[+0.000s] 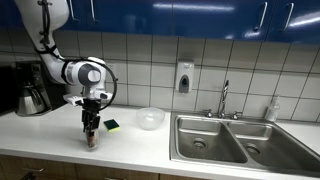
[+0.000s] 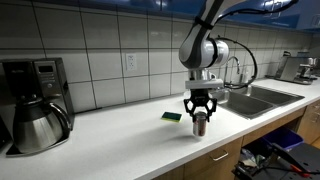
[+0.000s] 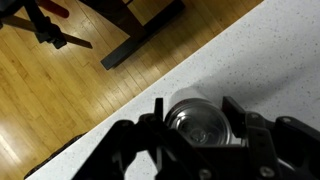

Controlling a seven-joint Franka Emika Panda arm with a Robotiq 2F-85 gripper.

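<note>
A silver-topped can [image 3: 198,124] is between the gripper's fingers in the wrist view, close to the counter's front edge. My gripper [image 1: 91,127] is shut on it, pointing straight down. In the second exterior view the can [image 2: 200,124] appears upright, with its lower part showing below the fingers. Its base looks to be at or very near the counter top [image 2: 110,145]; I cannot tell whether it touches.
A yellow-and-green sponge [image 1: 112,125] and a clear bowl [image 1: 150,118] lie behind and to the right of the gripper. Farther right is the double sink [image 1: 235,142]. A coffee maker [image 2: 40,105] stands at the far left. The counter between is otherwise clear.
</note>
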